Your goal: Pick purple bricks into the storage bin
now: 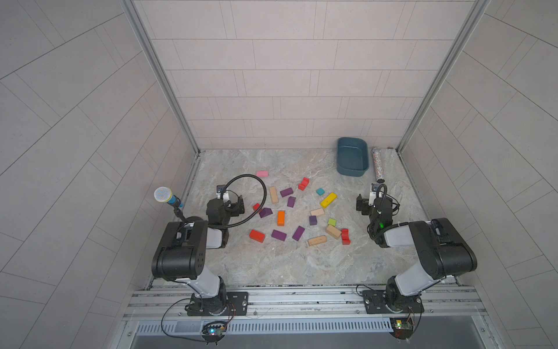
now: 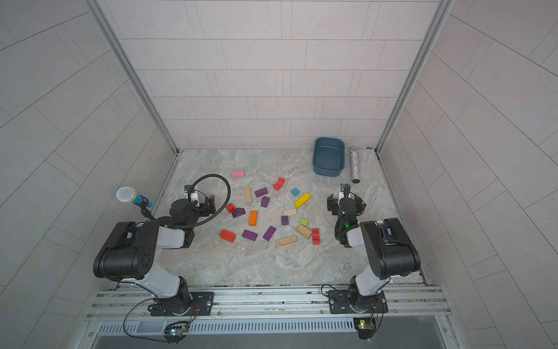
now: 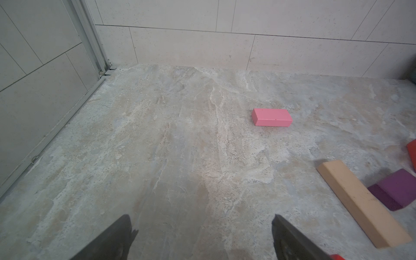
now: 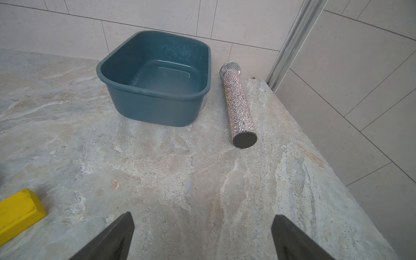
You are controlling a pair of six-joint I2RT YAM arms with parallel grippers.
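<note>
Purple bricks lie scattered on the marbled table: one (image 1: 286, 191) behind the middle, one (image 1: 278, 235) nearer the front, one (image 1: 298, 233) beside it, and several more. In the left wrist view a purple brick (image 3: 394, 188) sits at the right edge. The empty blue storage bin (image 4: 153, 73) stands at the back right. My left gripper hovers at the left side, fingers apart, nothing between them. My right gripper is at the right, open and empty, facing the bin.
A sparkly microphone (image 4: 236, 104) lies right of the bin. Red, orange, yellow (image 2: 302, 200), wooden, pink (image 3: 271, 117), green and cyan bricks are mixed among the purple ones. The back left of the table is clear.
</note>
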